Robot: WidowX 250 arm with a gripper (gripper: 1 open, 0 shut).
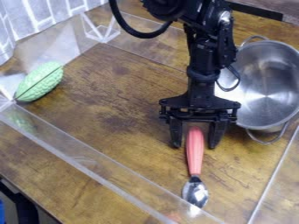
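Note:
The black gripper [197, 131] is low over the wooden table, its two fingers straddling the top end of a pink-handled spoon [195, 153]. The spoon lies pointing toward the front, its metal bowl nearest the bottom edge. Whether the fingers are closed on the handle or just around it is hard to tell.
A steel pot [263, 87] stands at the right, close beside the gripper. A green textured object [38, 80] lies at the far left. Clear plastic walls border the table [105, 105], whose left middle is bare.

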